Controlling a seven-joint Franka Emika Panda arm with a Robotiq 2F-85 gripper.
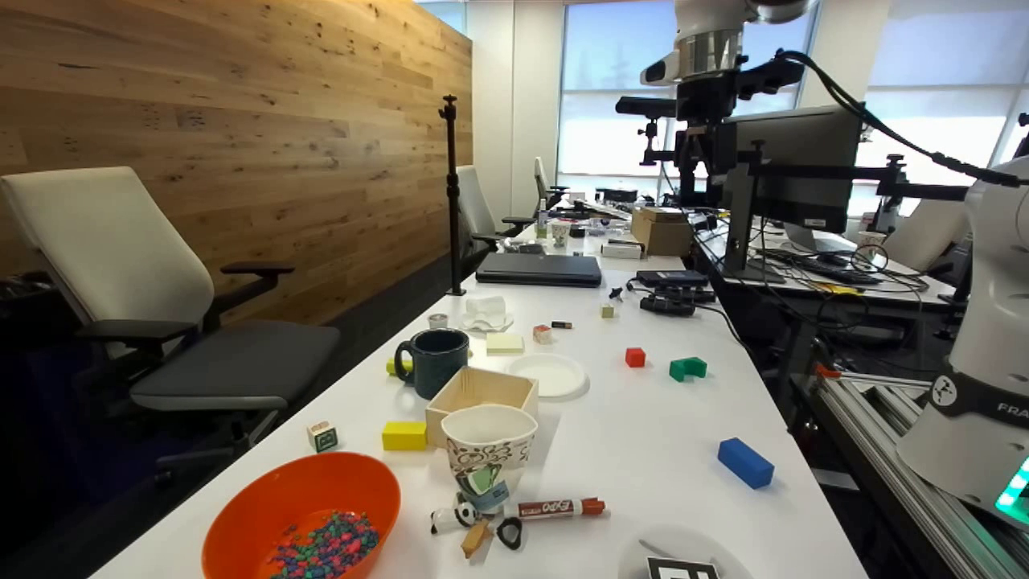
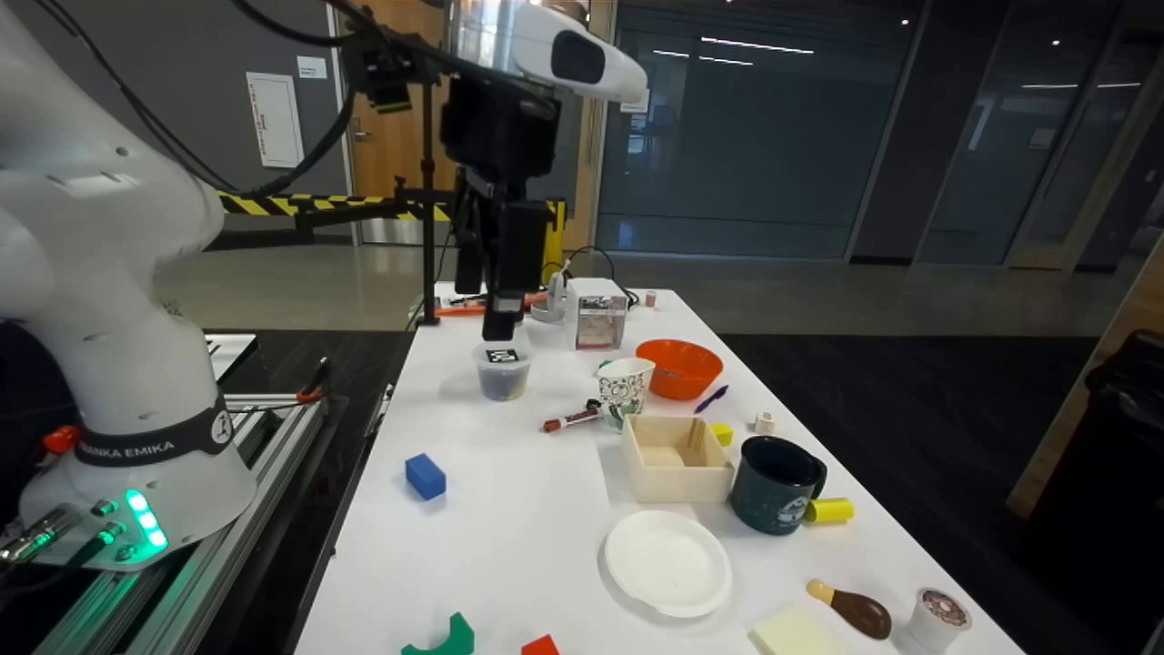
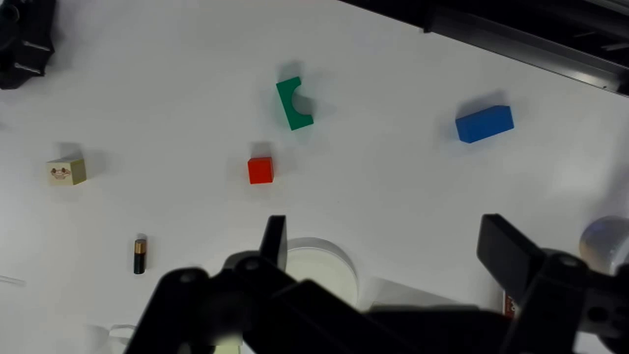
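My gripper is open, its two fingers wide apart with nothing between them. It hangs high above the table, as both exterior views show. In the wrist view a red cube, a green arch block and a blue block lie loose on the white surface, away from the fingers. Partly covered by the left finger is a white plate. In the second exterior view a wooden box stands beside a dark mug. A patterned paper cup is just behind the box.
An orange bowl holds small colourful pieces. A red-capped marker lies by the cup, and a lidded tub stands near the far end. Monitor and cables crowd the back. Bare table separates the blue block from the box.
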